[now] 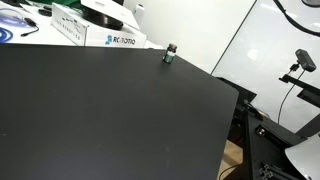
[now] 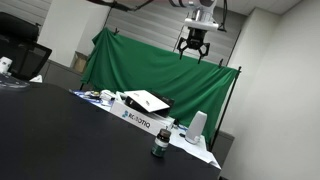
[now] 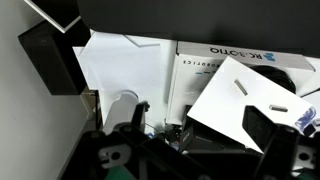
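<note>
A small dark bottle with a pale green band (image 1: 170, 53) stands upright near the far right edge of the black table. In exterior view 2 the same bottle (image 2: 161, 143) is near the table's back edge. My gripper (image 2: 193, 47) hangs high above and behind it, pointing down, its fingers spread with nothing between them. The wrist view shows the open gripper over the area behind the table. I cannot make out the bottle there.
Behind the table sits a white Robotiq box (image 2: 133, 115) with a white-topped item on it. A white cylinder (image 2: 197, 126) stands to its right, and a green curtain (image 2: 160, 75) hangs behind. Most of the tabletop is bare.
</note>
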